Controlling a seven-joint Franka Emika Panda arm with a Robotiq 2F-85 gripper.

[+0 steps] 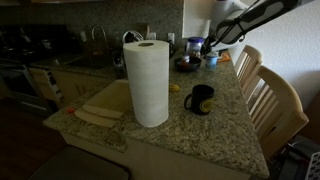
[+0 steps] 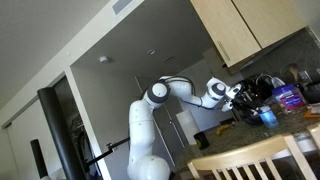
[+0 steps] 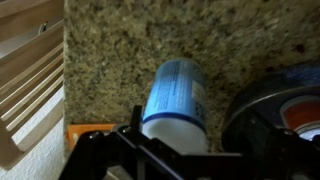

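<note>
A blue cylindrical container with a pale end (image 3: 178, 100) stands on the granite counter in the wrist view. My black gripper reaches in from the bottom of that view, its dark fingers (image 3: 130, 142) spread to either side of the container's near end. Whether they touch it cannot be told. At the far end of the counter, the gripper (image 1: 208, 45) appears small and dark above the blue container (image 1: 211, 60). From the other side, the gripper (image 2: 232, 98) is left of the blue container (image 2: 268, 117).
A dark round bowl or pan (image 3: 285, 105) sits close on the container's right, and an orange item (image 3: 85, 132) lies at lower left. Wooden chairs (image 1: 270, 105) line the counter's edge. A paper towel roll (image 1: 147, 85) and black mug (image 1: 200, 100) stand nearer the camera.
</note>
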